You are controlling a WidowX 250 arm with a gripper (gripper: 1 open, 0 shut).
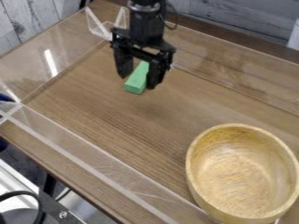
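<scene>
My black gripper (142, 58) is at the upper middle of the camera view, open, right over a small green object (136, 79) lying on the wooden table (117, 122). The arm partly hides the green object's upper part. I cannot tell whether the fingers touch it.
A large tan bowl (239, 171) fills the lower right. A clear plastic piece (98, 26) stands at the back left. Dark cables lie off the table's lower left edge. The middle of the wooden surface is clear.
</scene>
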